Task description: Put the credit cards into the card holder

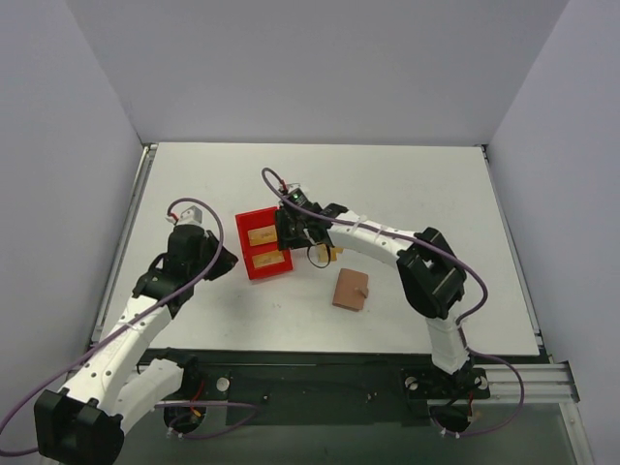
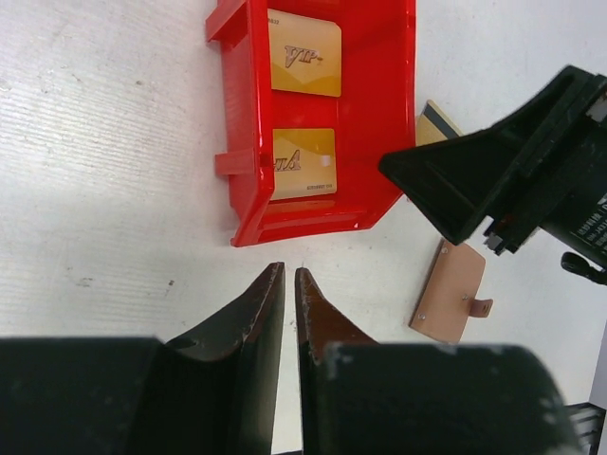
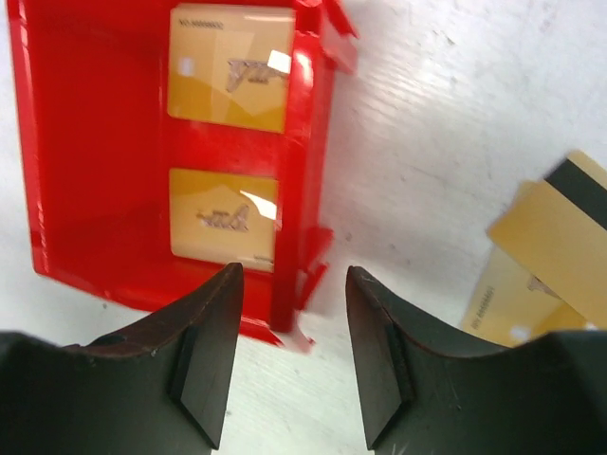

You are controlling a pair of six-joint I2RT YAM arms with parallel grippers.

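The red card tray holds yellow VIP cards in two compartments. My left gripper is low at the tray's left front, its fingertips close together with nothing visible between them; how far apart they stand is hard to judge. My right gripper stands open above the tray's right wall. Loose yellow cards, one with a black stripe, lie right of the tray, partly under the right arm. The brown card holder, with a small tab on its side, lies flat to the front right.
The right arm reaches over the table from the right, its gripper body hanging beside the tray in the left wrist view. The back and right of the white table are otherwise clear.
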